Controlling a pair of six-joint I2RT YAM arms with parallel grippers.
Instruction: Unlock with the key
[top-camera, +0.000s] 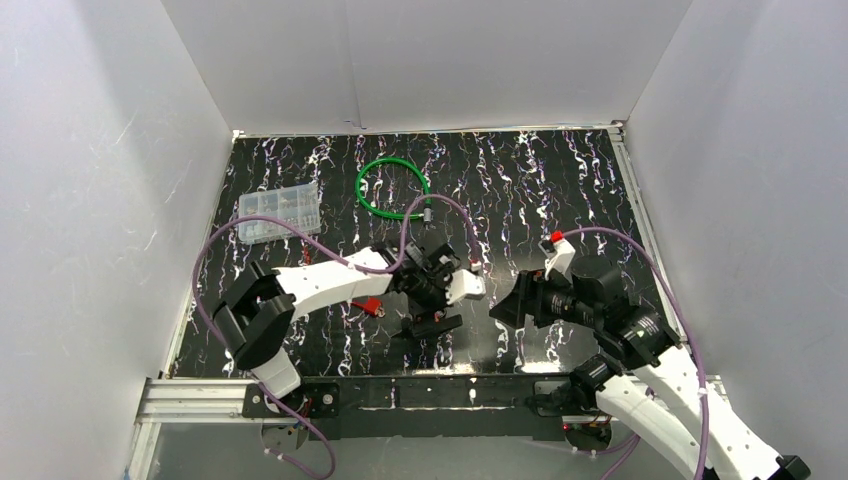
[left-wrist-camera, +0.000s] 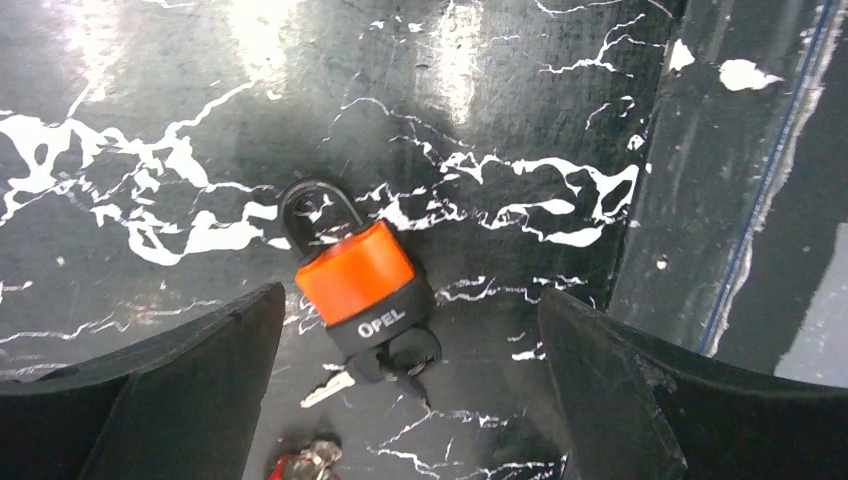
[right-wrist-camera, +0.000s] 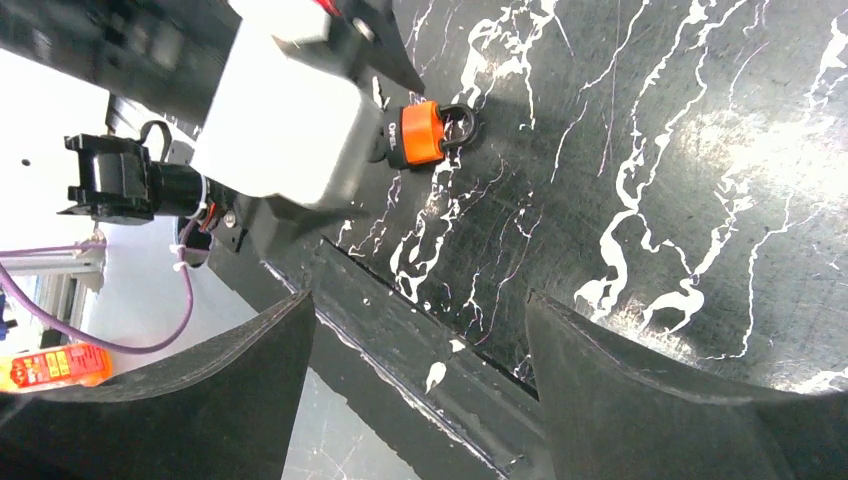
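An orange and black padlock (left-wrist-camera: 358, 275) lies on the dark marbled table, its shackle (left-wrist-camera: 318, 205) pointing away from the black key heads (left-wrist-camera: 400, 358) at its base. From these heads a silver key blade (left-wrist-camera: 327, 388) sticks out sideways; whether another key sits in the lock I cannot tell. My left gripper is open above the padlock, which appears between its fingers but untouched. In the top view, the left arm mostly covers the lock. My right gripper stands open and empty, to the right of the padlock (right-wrist-camera: 424, 132).
A red connector (top-camera: 370, 306) lies left of the left gripper. Farther back are a clear compartment box (top-camera: 280, 212) and a green cable loop (top-camera: 360, 190). The table's front rail (top-camera: 470, 392) runs close by the padlock. Free table lies behind the right gripper.
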